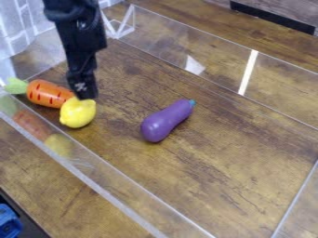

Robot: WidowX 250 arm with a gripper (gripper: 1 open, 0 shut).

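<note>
My dark gripper (84, 89) hangs above and just behind a yellow lemon (78, 114), its fingers open and apparently apart from it. An orange carrot (47, 93) with a green top lies left of the lemon, near the clear wall. A purple eggplant (166, 122) lies to the right on the wooden surface.
A clear low wall (125, 203) borders the front left, with another along the back. The wooden floor (230, 158) is otherwise bare on the right and front. A blue object (6, 222) shows at the lower left corner, outside the wall.
</note>
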